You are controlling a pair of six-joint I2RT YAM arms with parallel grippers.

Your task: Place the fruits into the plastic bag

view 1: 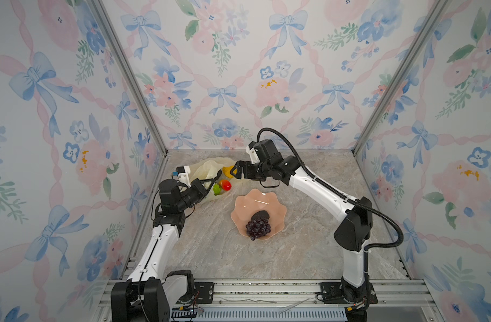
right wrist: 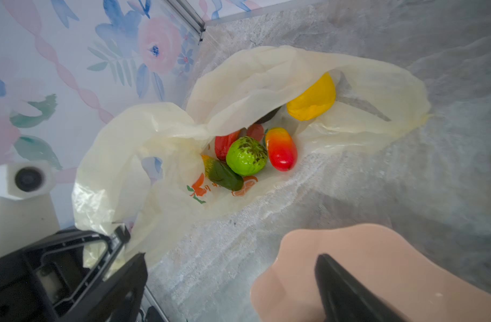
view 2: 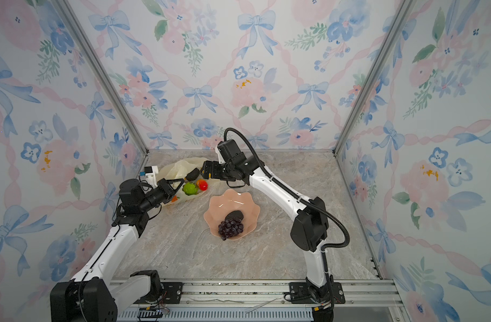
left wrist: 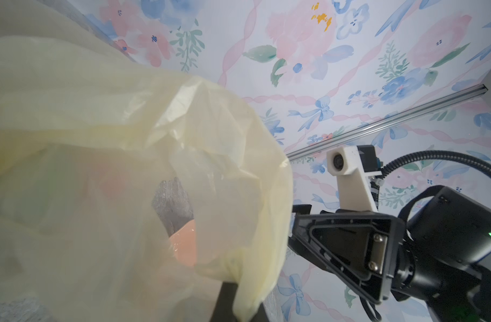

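The translucent cream plastic bag (right wrist: 245, 88) lies open at the back left, its rim pinched by my shut left gripper. Inside or at its mouth are a yellow fruit (right wrist: 312, 99), a red-yellow fruit (right wrist: 281, 149), a round green fruit (right wrist: 247, 156), a dark green piece (right wrist: 222, 174), a red piece (right wrist: 224, 145) and a partly hidden dark fruit (right wrist: 268, 115). On the pink scalloped plate (view 1: 245, 206) rest dark grapes (view 1: 257, 228) and a dark oval fruit (view 1: 261, 215). My right gripper (view 1: 235, 170) is open above the bag's right side, nothing between its fingers.
Bare marbled tabletop (view 1: 315, 236) spreads right of the plate and in front of it. Patterned walls (view 1: 224, 64) close off the back and sides. The two grippers are close together near the bag.
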